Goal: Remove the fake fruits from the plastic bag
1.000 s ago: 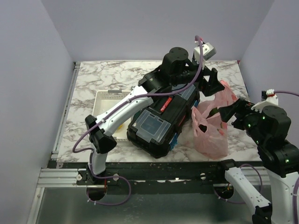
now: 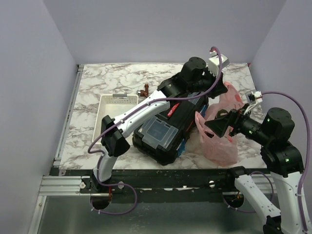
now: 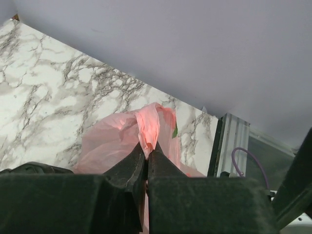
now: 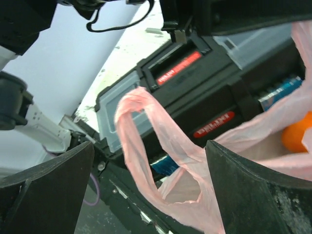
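Observation:
The pink plastic bag (image 2: 219, 146) stands on the marble table at the right. At its far side my left gripper is shut on a gathered fold of the bag, which pokes up beyond the fingertips in the left wrist view. My right gripper is open, with the bag's near handle loop lying between its spread fingers. Inside the bag's mouth an orange fake fruit (image 4: 296, 134) shows at the right edge of the right wrist view. Other fruits are mostly hidden by bag and arms.
Left of the bag lies a black toolbox (image 2: 158, 134) with clear lids, close against it. A white basket (image 2: 102, 109) stands further left. Bare marble (image 2: 102, 78) is free at the back left, and the front table edge is near the bag.
My left gripper has come over the bag and shut on its far fold. The right gripper, still open, has moved left to the near handle, whose loop now stands between its fingers.

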